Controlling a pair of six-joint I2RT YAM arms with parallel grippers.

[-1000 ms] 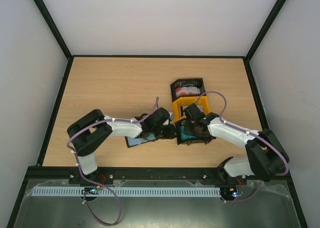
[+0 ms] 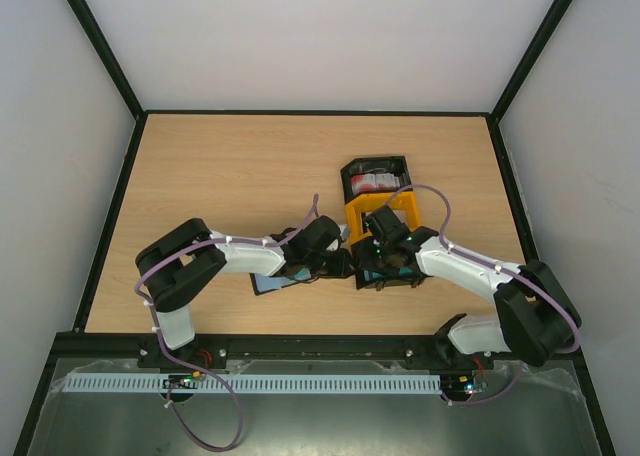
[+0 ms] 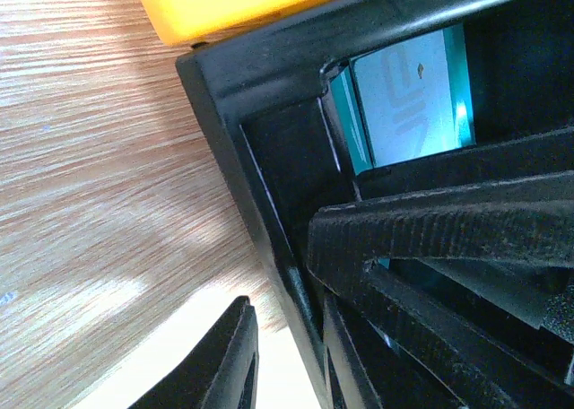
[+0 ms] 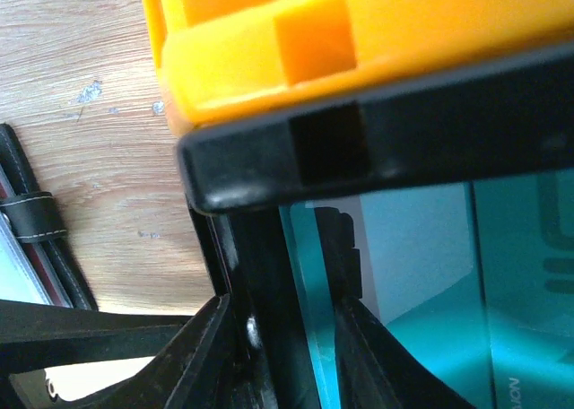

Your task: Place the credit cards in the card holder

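A black bin (image 2: 410, 282) with teal-and-white cards or flat packs (image 4: 421, 265) stands at the front of the bin row. My left gripper is shut on the bin's left wall (image 3: 256, 189). My right gripper stands part open at the same corner. The bin wall (image 4: 256, 256) and a teal edge (image 4: 309, 283) show between its fingers, apparently not clamped. In the left wrist view, the right gripper's dark fingers (image 3: 430, 234) reach over the bin. The dark card holder (image 4: 40, 216) with a strap lies left of the bin, partly under my left arm in the top view.
A yellow bin (image 2: 355, 211) adjoins the black one. Behind it stands another black bin (image 2: 400, 164) with red-and-white packs (image 2: 375, 182). Both grippers crowd one corner. The table's left and back areas are clear.
My right gripper has come left over the last second, now by the bin's left edge. The left arm has stayed still.
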